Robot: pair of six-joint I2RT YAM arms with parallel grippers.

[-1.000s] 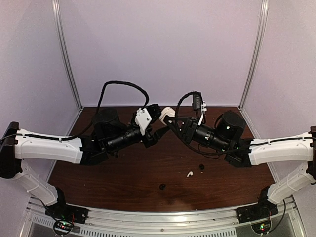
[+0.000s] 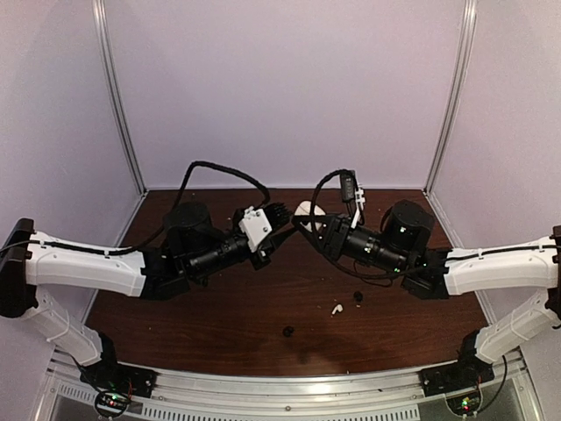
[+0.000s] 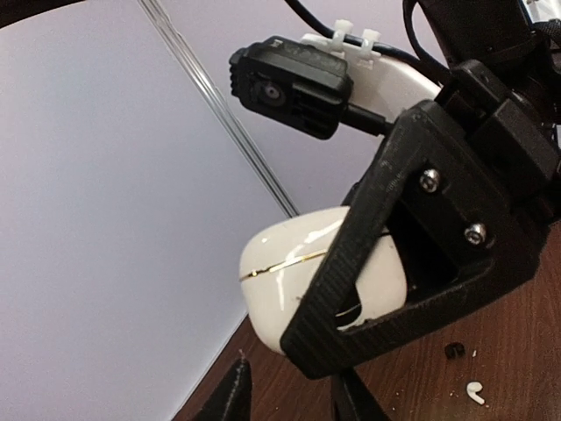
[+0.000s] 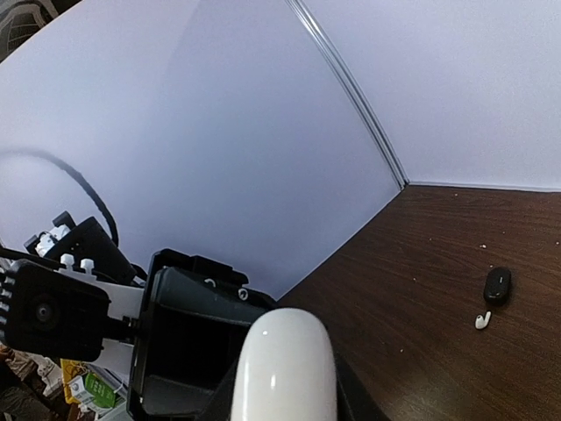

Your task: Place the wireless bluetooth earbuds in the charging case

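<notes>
The glossy white charging case (image 2: 308,210) is held in my right gripper (image 2: 306,224), which is shut on it; it fills the lower middle of the right wrist view. In the left wrist view its gold seam shows. My left gripper is just beside and below the case, its fingertips a little apart. A white earbud (image 2: 337,310) lies on the table, also seen as a small earbud (image 4: 482,321) in the right wrist view.
Small black objects (image 2: 288,331) (image 2: 358,296) lie on the dark wooden table (image 2: 202,333), which is clear around them. Pale walls enclose the back and sides.
The left arm has moved down slightly. The case and right gripper have shifted slightly down and right in the top view, opening a little space from the left gripper.
</notes>
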